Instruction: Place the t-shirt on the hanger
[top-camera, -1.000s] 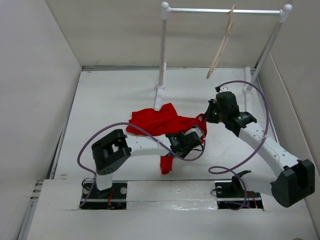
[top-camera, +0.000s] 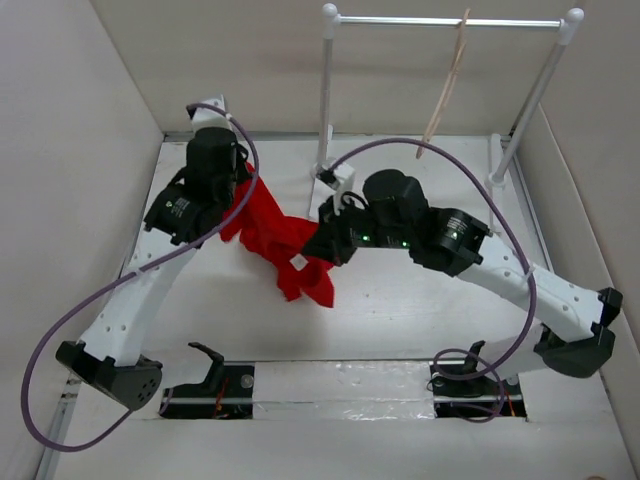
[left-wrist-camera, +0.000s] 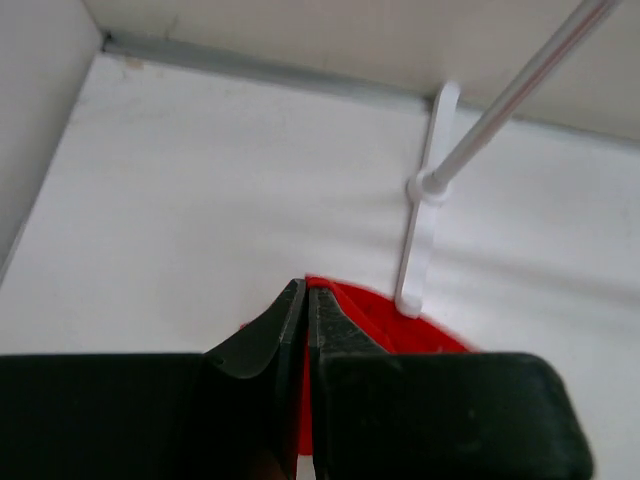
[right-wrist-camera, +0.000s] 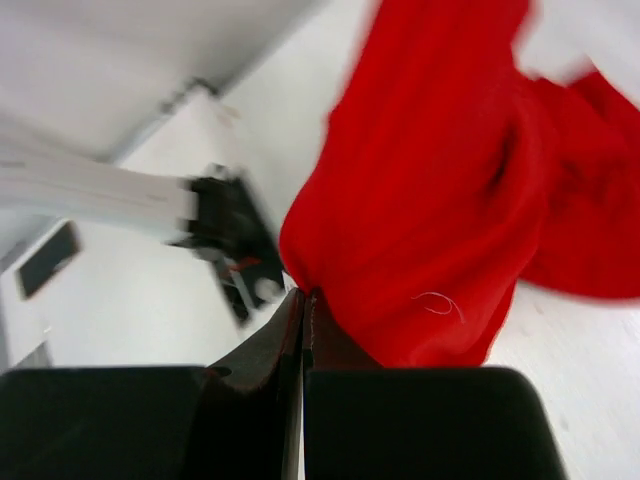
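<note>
The red T-shirt (top-camera: 262, 230) is bunched and stretched between both arms in the top view. My left gripper is shut on the shirt at the upper left, with red fabric at its fingertips. My right gripper is shut on a lower part of the shirt, whose cloth fills much of the right wrist view. The wooden hanger (top-camera: 446, 75) hangs from the rack's bar at the upper right, apart from the shirt.
The white rack (top-camera: 450, 22) stands at the back, its left foot (left-wrist-camera: 420, 250) close to the shirt. Walls close in on both sides. The floor's front-middle is clear.
My left arm has swung up and to the left, pulling the shirt along. My right arm has moved left and its part of the shirt with it.
</note>
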